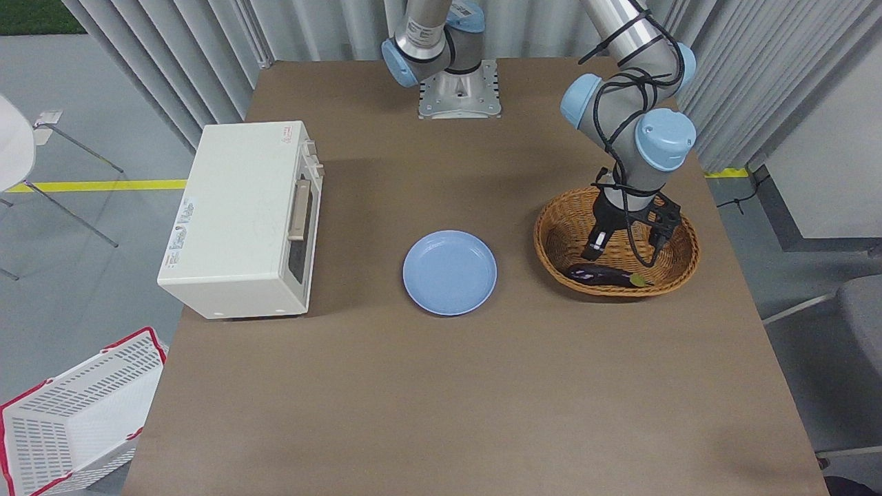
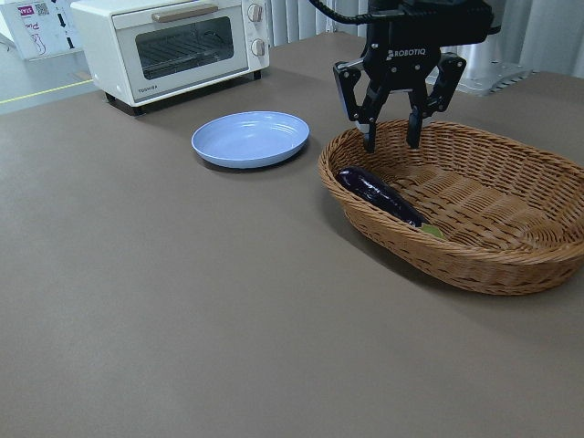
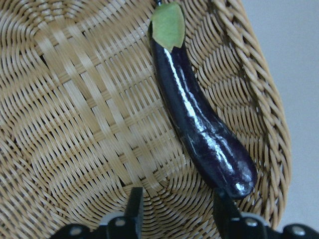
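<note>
A dark purple eggplant [image 1: 601, 275] with a green cap lies in the oval wicker basket [image 1: 554, 240], near the front rim; the wrist view shows it [image 3: 199, 129] lengthwise on the weave. My gripper [image 2: 391, 139] hangs over the basket above the eggplant, open, with nothing between its fingers. In the wrist view its fingertips [image 3: 133, 204] show at the bottom edge, the right one beside the eggplant's thick end in the image.
A blue plate [image 1: 448, 272] sits left of the basket. A white toaster oven [image 1: 227, 219] stands further left. My arm's base [image 1: 459, 103] is at the back. The front of the table is clear.
</note>
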